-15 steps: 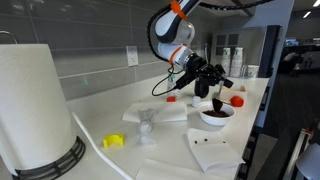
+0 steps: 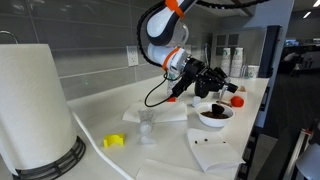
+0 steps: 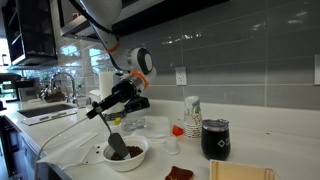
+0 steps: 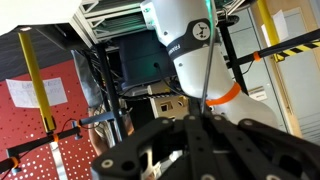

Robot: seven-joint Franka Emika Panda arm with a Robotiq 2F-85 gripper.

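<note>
A white bowl [image 3: 133, 162] with dark contents stands on the counter. In it is a grey spatula [image 3: 118, 145], its blade down among the contents and its handle tilted up toward my gripper [image 3: 98, 108]. The gripper is shut, and the handle's top meets its fingertips; whether they clasp it is too small to tell. In the first exterior view the dark blade [image 2: 217, 110] shows inside the bowl, below the arm's end. The wrist view looks back at my own arm [image 4: 215, 70] and a metal frame with yellow poles; the bowl does not appear there.
A white paper napkin [image 2: 214, 152] lies in front of the bowl. A clear cup [image 2: 146, 128], a yellow item [image 2: 113, 140] and a paper roll [image 2: 35, 105] stand to its left. A red ball-like thing [image 2: 237, 101] and stacked cups [image 3: 192, 115] are nearby, with a black tumbler [image 3: 215, 138].
The arm's elbow has swung a little to the left and grown larger in view, and the wrist has shifted slightly. The bowl and the counter items stay put.
</note>
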